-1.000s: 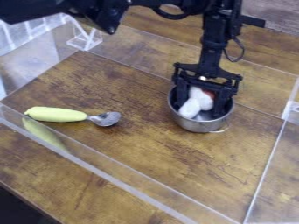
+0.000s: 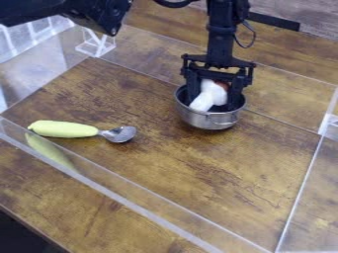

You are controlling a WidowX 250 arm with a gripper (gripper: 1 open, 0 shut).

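Note:
A steel pot (image 2: 209,117) holds a white object (image 2: 207,93) with a reddish part beside it, partly hidden by my black gripper (image 2: 215,77), which is over the pot's back rim, its fingers down at the contents. Whether the fingers grip anything is unclear. A metal spoon with a pale yellow handle lies at the left.
The wooden table (image 2: 158,188) is clear in front and to the right. Transparent edges run along the lower left and right of the workspace.
The gripper and pot have shifted slightly left and toward the back compared with a second ago.

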